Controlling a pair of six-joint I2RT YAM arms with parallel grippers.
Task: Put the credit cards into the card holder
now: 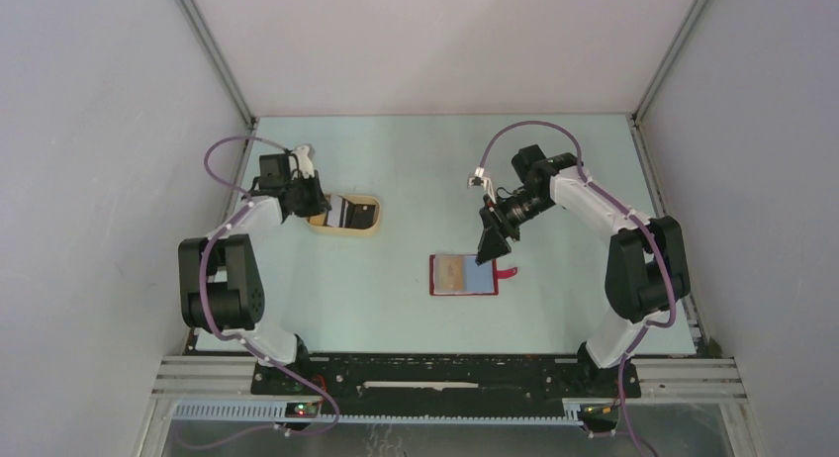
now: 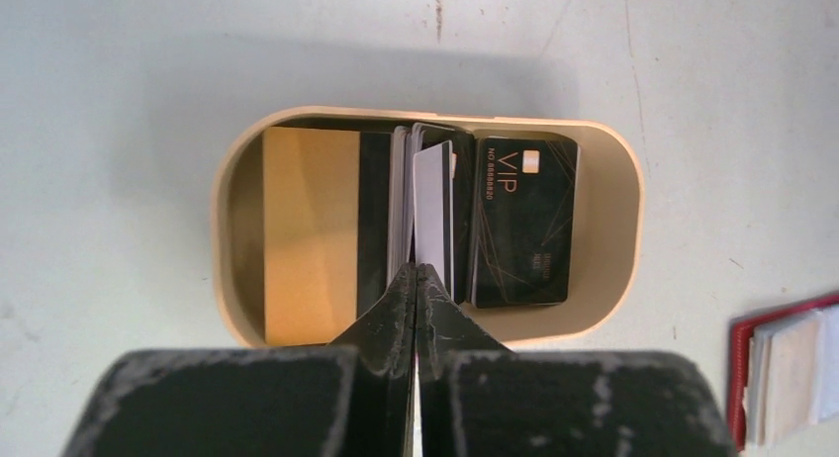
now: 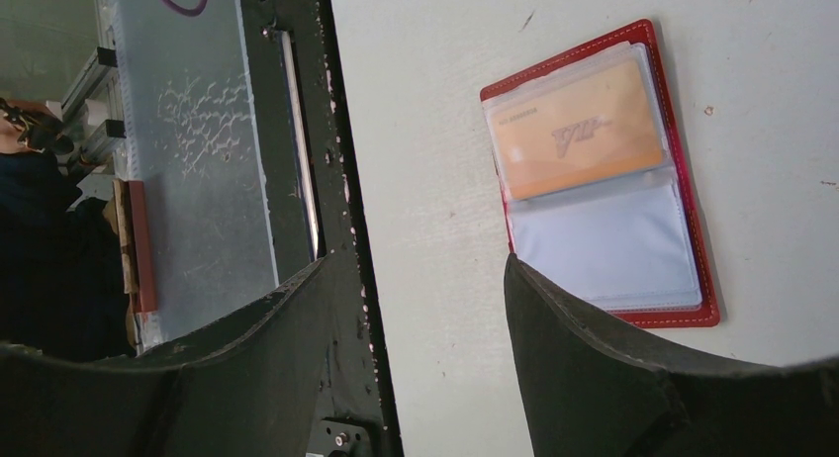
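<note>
In the left wrist view, a tan box [image 2: 230,249] holds a row of cards. A gold card [image 2: 312,234] leans at its left and a black VIP card [image 2: 529,215] at its right. Between them a whitish card [image 2: 432,200] stands tilted above its neighbours. My left gripper is shut, its fingertips over that card's lower end; nothing clearly shows between them. The red card holder [image 3: 704,249] lies flat, with an orange card [image 3: 584,131] under one clear pocket and a pale, empty-looking pocket [image 3: 604,244] beside it. My right gripper is open beside the holder, empty.
A small red tab [image 1: 507,273] sticks out from the holder's right side. The table [image 1: 396,323] is bare between box and holder and along the front. A dark rail [image 1: 420,378] runs below the table's front edge.
</note>
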